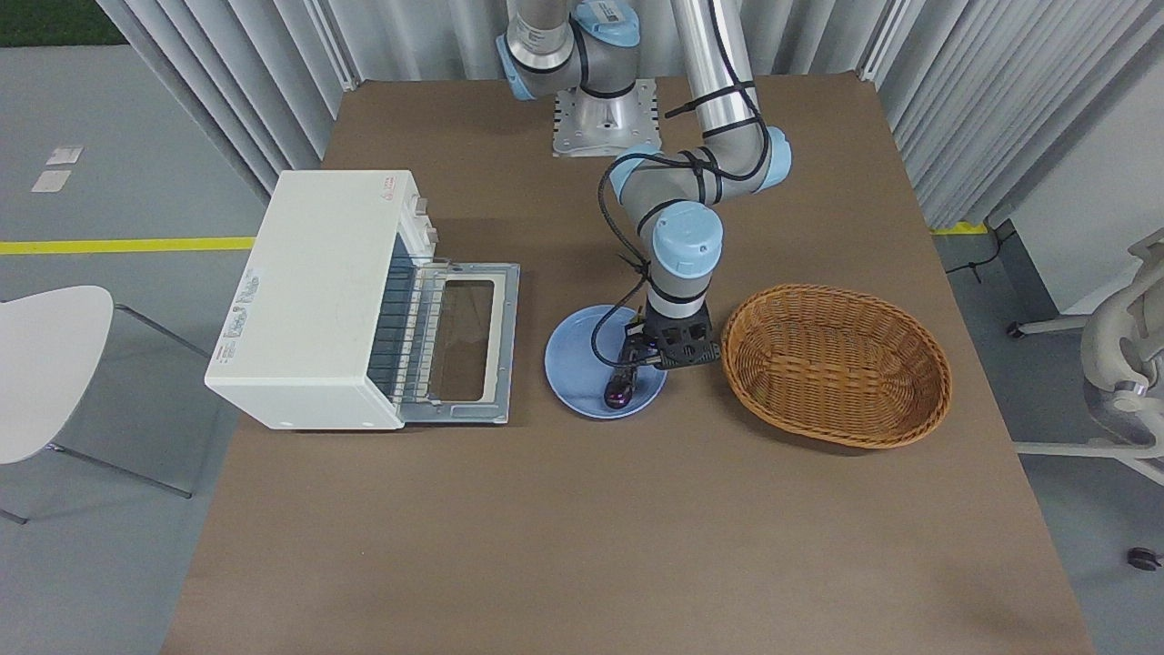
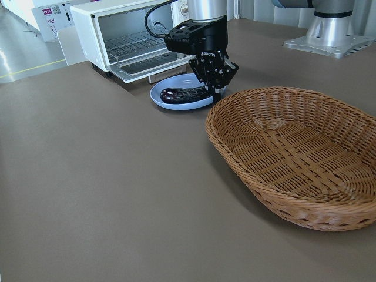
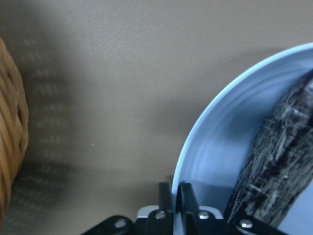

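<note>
A blue plate point(image 1: 578, 360) stands on the table between the toaster oven and the basket, with a dark, glossy eggplant point(image 2: 179, 95) lying on it; in the wrist view the eggplant point(image 3: 276, 156) fills much of the plate. My gripper is down at the plate's rim on the basket side, its fingers shut on that rim, one finger to each side. The eggplant lies beside the fingers, not between them. From the front the fingertips are hidden under the arm.
A wicker basket point(image 1: 835, 366) sits close to the right of the plate. A white toaster oven point(image 1: 295, 295) with its glass door down point(image 1: 491, 382) stands to the left. The front of the table point(image 1: 633, 546) is clear.
</note>
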